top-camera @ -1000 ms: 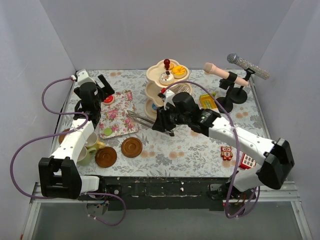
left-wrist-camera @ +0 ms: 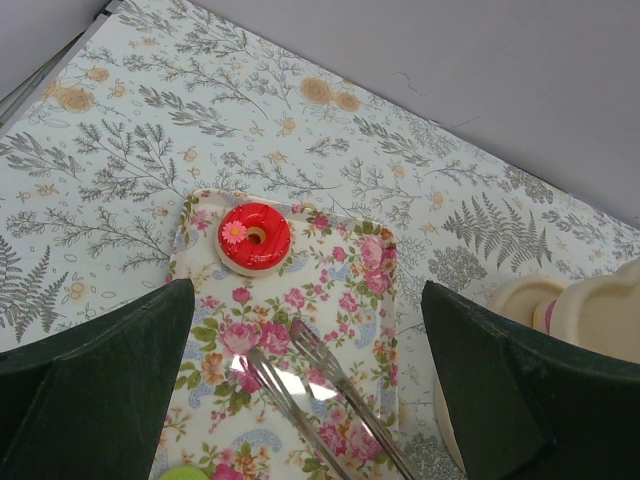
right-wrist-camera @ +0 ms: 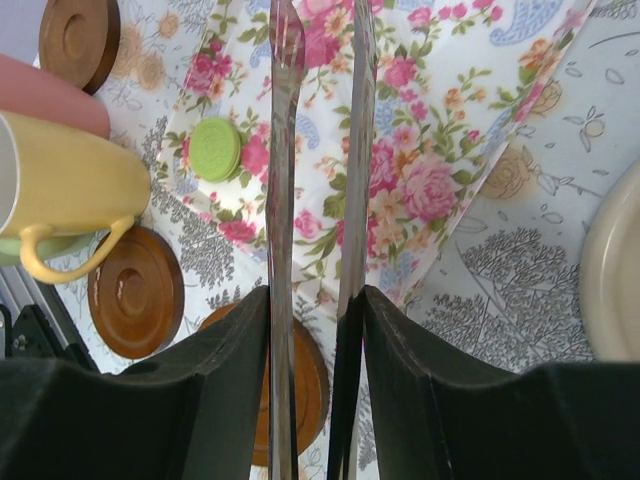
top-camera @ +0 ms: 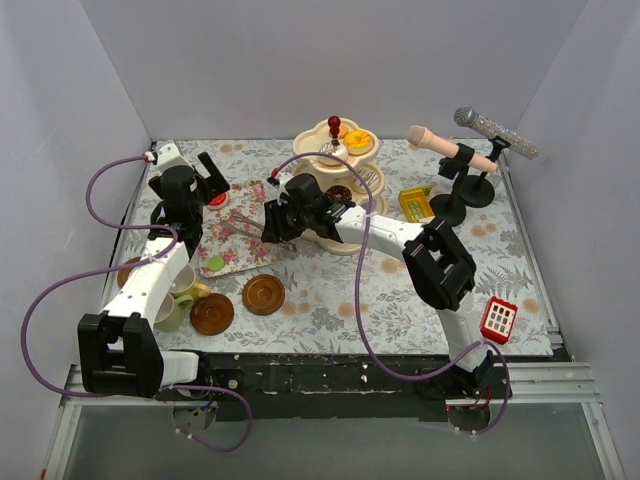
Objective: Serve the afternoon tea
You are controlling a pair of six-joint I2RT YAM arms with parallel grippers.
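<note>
My right gripper [top-camera: 275, 225] holds metal tongs, whose two long blades [right-wrist-camera: 355, 200] reach over the floral tray [top-camera: 225, 255]. The blades stand apart with nothing between their tips that I can see. My left gripper [top-camera: 205, 180] stands open above the tray's back end, where a red donut [left-wrist-camera: 255, 230] with a pink flower lies. A green round piece [right-wrist-camera: 215, 150] lies on the tray's left part. The tiered cream stand [top-camera: 310, 135] with pastries is at the back middle, partly behind my right arm.
Cups [top-camera: 185, 285] and brown coasters [top-camera: 264, 295] lie front left. A yellow box [top-camera: 415, 203], microphones on stands [top-camera: 495, 130] and a red-white item [top-camera: 498, 320] are on the right. The front middle is clear.
My right arm has moved left and back, carrying the tongs from near the stand to over the tray. The left arm has stayed still.
</note>
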